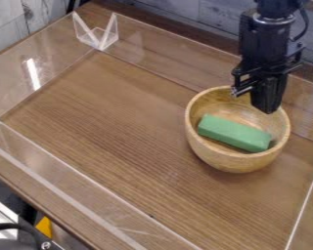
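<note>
A wooden bowl (pixel 210 151) sits on the wooden table at the right, with a green block (pixel 233 133) lying tilted inside it. My black gripper (pixel 256 96) hangs over the back part of the bowl, above and behind the block. It looks shut, with nothing visible between its fingers, though the tips are small in this view.
A clear plastic holder (pixel 97 29) stands at the back left of the table (pixel 94 137). A wall (pixel 186 15) runs along the back. The left and front of the table are clear. Dark hardware with a yellow part (pixel 22 234) shows at the bottom left corner.
</note>
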